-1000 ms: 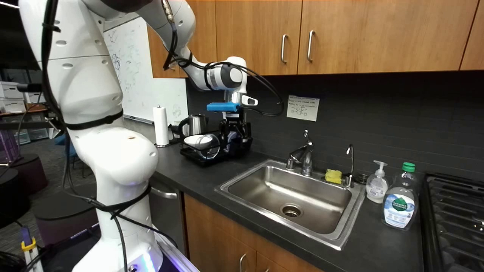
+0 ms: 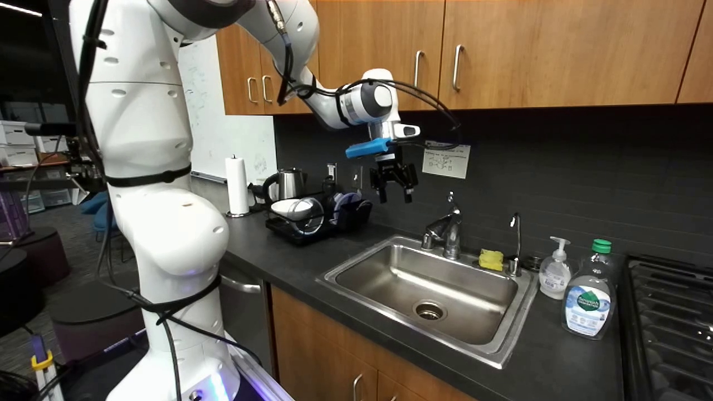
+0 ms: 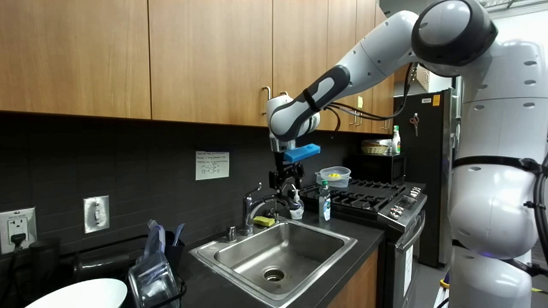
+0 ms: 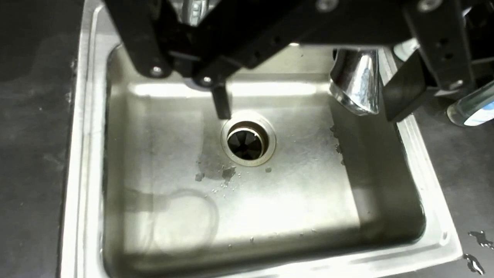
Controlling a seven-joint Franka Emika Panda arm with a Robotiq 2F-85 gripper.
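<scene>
My gripper (image 2: 395, 195) hangs open above the back left of the sink area in exterior view 1, its fingers pointing down with nothing between them. In the wrist view the fingers (image 4: 221, 102) stand wide apart over the steel sink (image 4: 185, 139). The basin is empty apart from small wet spots around the drain (image 4: 246, 141). A chrome faucet (image 2: 452, 234) rises at the sink's back rim, and its spout (image 4: 359, 81) shows between the fingers from above. Beside it lies a yellow sponge (image 2: 491, 260) on the back ledge.
A dish rack (image 2: 301, 230) with bowls is left of the sink. A soap pump (image 2: 555, 270) and a dish soap bottle (image 2: 589, 297) stand right of it, next to the stove (image 2: 675, 314). Wooden cabinets (image 2: 568, 53) hang overhead. The front counter is clear.
The arm has swung right and up, carrying my gripper from in front of the dish rack toward the sink. Objects on the counter have stayed in place.
</scene>
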